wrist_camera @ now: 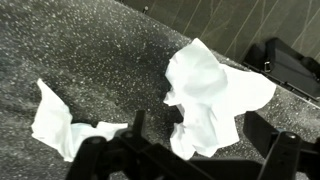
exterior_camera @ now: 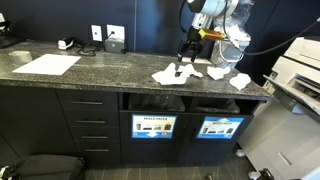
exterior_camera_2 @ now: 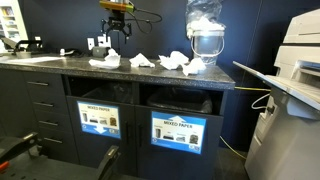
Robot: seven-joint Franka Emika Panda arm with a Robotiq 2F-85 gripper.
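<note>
Several crumpled white papers lie on the dark speckled counter [exterior_camera: 110,72]. In the wrist view, a large crumpled paper [wrist_camera: 205,95] spreads between and beyond the fingers of my gripper, which stands open and holds nothing. A smaller folded paper [wrist_camera: 62,122] lies to the left. From the first exterior view, my gripper [exterior_camera: 184,62] hangs over the cluster of papers [exterior_camera: 172,76]. Another paper [exterior_camera: 240,81] rests toward the counter's right end. In the second exterior view the gripper is in the air above the counter, apart from the nearest paper [exterior_camera_2: 107,61].
Below the counter are two open bin slots marked by mixed-paper signs [exterior_camera_2: 178,132]. A clear bucket [exterior_camera_2: 207,42] stands at the back right. A flat white sheet [exterior_camera: 47,64] lies at far left. A dark object [wrist_camera: 292,68] sits at the counter's edge.
</note>
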